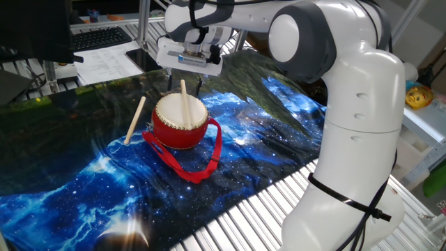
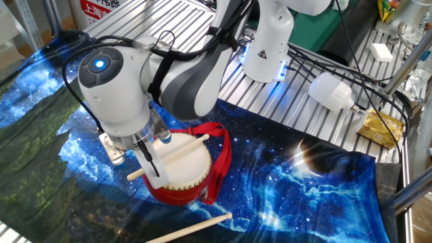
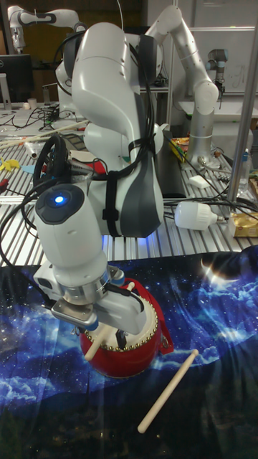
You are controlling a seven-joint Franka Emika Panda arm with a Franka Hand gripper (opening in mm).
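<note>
A red drum with a pale skin sits on the star-patterned cloth, its red strap looped beside it. One wooden drumstick lies across the drum's top; in exterior view 2 both of this stick's ends reach towards the rim. A second drumstick rests on the cloth beside the drum. My gripper hangs by the drum's far edge in exterior view 1, fingers apart and pointing down. The stick's end appears between them there, but whether they touch it cannot be told. Exterior view 3 partly hides the stick behind the hand.
Much of the cloth around the drum is clear. A white bulb and a gold packet lie on the slatted table. Papers and a dark phone are beyond the cloth.
</note>
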